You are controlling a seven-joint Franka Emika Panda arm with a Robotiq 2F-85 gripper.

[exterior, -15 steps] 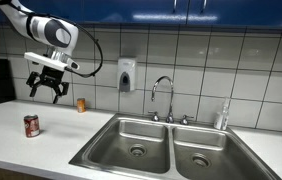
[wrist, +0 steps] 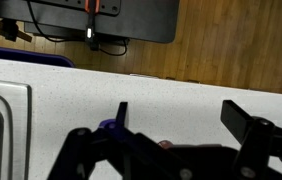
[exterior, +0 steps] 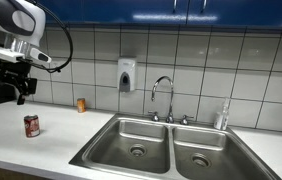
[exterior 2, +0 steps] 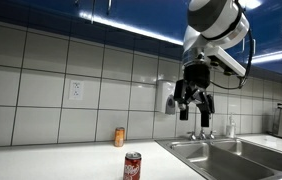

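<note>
My gripper [exterior 2: 196,112] hangs over the counter, its fingers wide apart and nothing between them. In the wrist view its black fingers [wrist: 238,121] stand well apart above the pale countertop. A dark red soda can [exterior: 32,126] stands upright on the counter near the front left; in exterior view 2 the same can [exterior 2: 132,166] is lower and to the left of my gripper. An orange can [exterior: 81,104] stands farther back by the tiled wall. The wrist view gives only a small reddish patch, partly covered by the gripper, that I cannot identify.
A double steel sink [exterior: 131,151] with a faucet [exterior: 171,95] takes up the counter's middle. A soap dispenser [exterior: 127,75] is on the wall; a clear bottle [exterior: 222,116] stands behind the sink. Bare countertop [exterior: 66,133] lies between the cans and sink.
My arm and gripper have moved left across exterior view 1, now reaching its left edge, with the gripper above and to the left of the red can there. Both cans stay where they were.
</note>
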